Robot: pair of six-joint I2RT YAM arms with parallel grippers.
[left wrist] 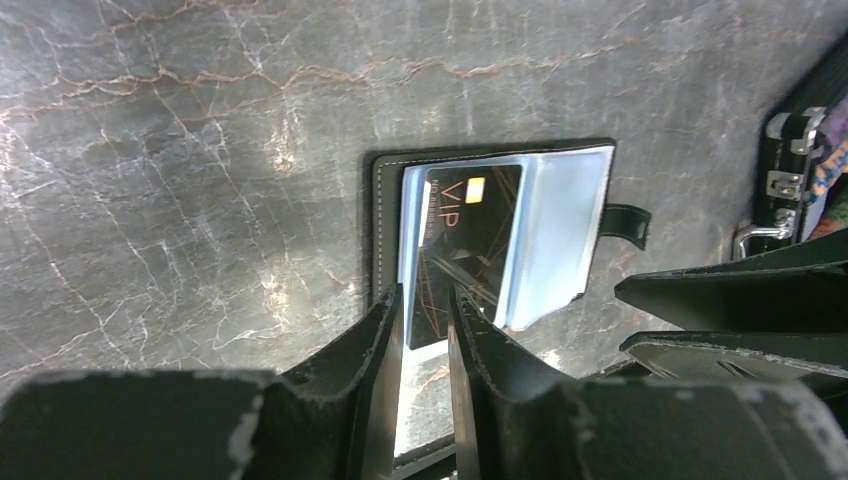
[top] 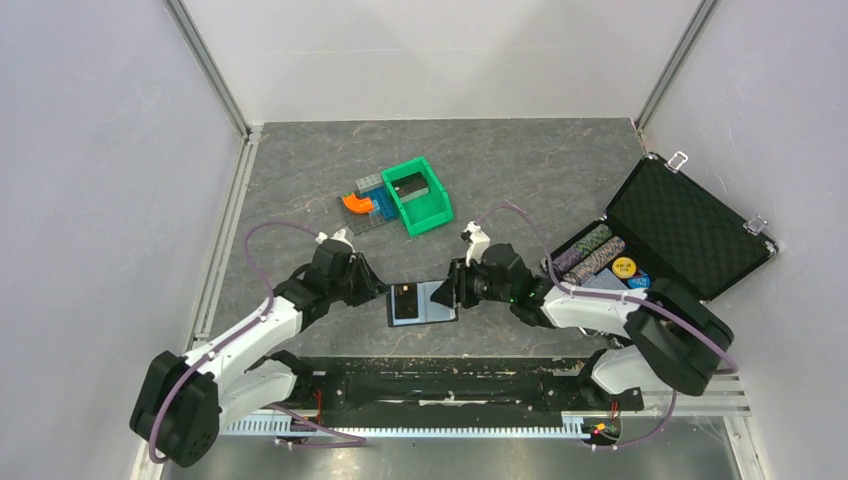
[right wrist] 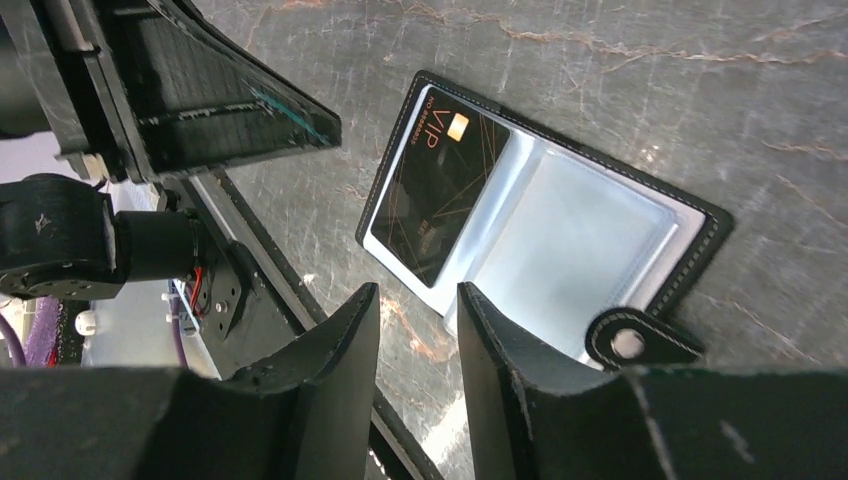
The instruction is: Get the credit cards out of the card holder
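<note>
The black card holder (top: 423, 316) lies open on the grey table, its clear sleeves showing, a black VIP card in one of them, also in the right wrist view (right wrist: 435, 190). My left gripper is above and beside the holder, fingers part open with nothing visible held between them. My right gripper hangs over the holder's other side, open and empty. The holder's strap (right wrist: 640, 340) sticks out at the clear-sleeve side.
An open case with chips (top: 590, 250) lies at the right. A green bin (top: 425, 210) and toy blocks (top: 365, 205) stand behind the holder. The table is clear around the holder's left.
</note>
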